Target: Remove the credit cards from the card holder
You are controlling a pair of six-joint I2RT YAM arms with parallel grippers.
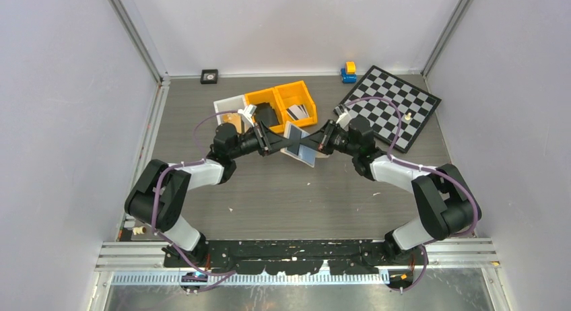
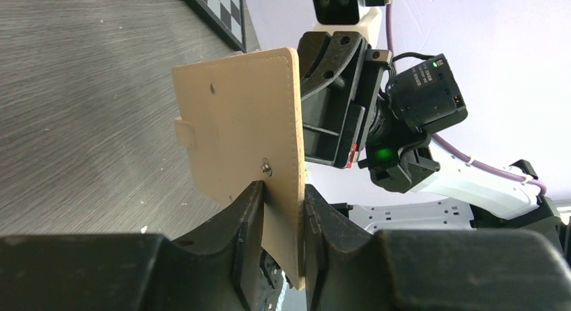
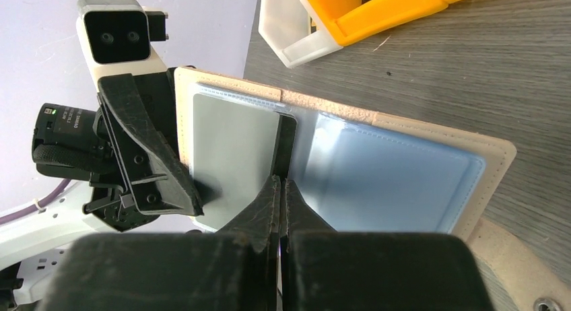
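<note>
A tan, stitched card holder (image 2: 229, 116) hangs between my arms, tilted, its outer face with a snap toward the left wrist camera. My left gripper is shut on its edge. In the right wrist view the inner side shows a grey card (image 3: 232, 156) behind a clear window, with a black strip along one edge, and a clear bluish pocket (image 3: 397, 173) beside it. At that black strip sit the tips of my right gripper, shut, with nothing visible between its fingers. A tan flap with a snap (image 3: 522, 260) hangs open.
Behind the arms stands a yellow bin (image 1: 291, 87) with several cards (image 1: 297, 112) in one compartment and a dark item in another. A white bin (image 1: 231, 104) adjoins it. The chessboard (image 1: 394, 106) lies back right. The table's front middle is clear.
</note>
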